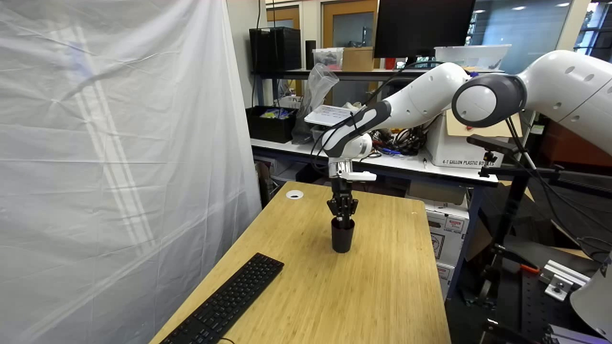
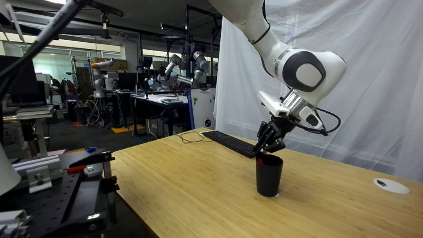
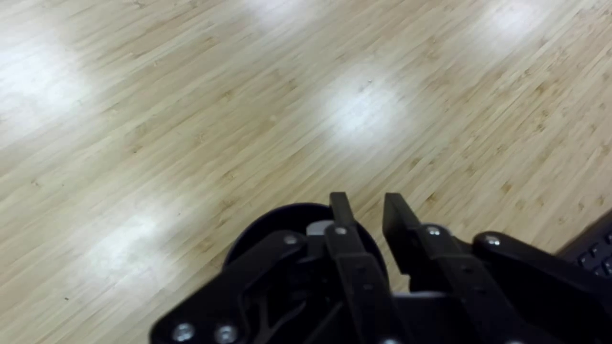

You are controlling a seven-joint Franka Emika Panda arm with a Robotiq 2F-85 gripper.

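A black cup (image 1: 342,238) stands on the wooden table, and in exterior view 2 the cup (image 2: 269,178) shows a bit of red (image 2: 260,162) inside its near-left rim. My gripper (image 1: 343,222) points down at the cup's mouth. In the wrist view a clear gap separates the tips of the gripper. One finger lies over the cup's opening, the other beyond its right rim, so the wall seems to lie between them; contact cannot be told. Something pale grey (image 3: 317,228) shows in the opening; most of the interior is hidden by the fingers.
A black keyboard (image 1: 232,295) lies along the table's curtain side. The white-rimmed round inset (image 1: 294,194) sits near a far corner. Bare tabletop (image 1: 367,298) surrounds the cup, and a white curtain (image 1: 132,172) hangs beside the table.
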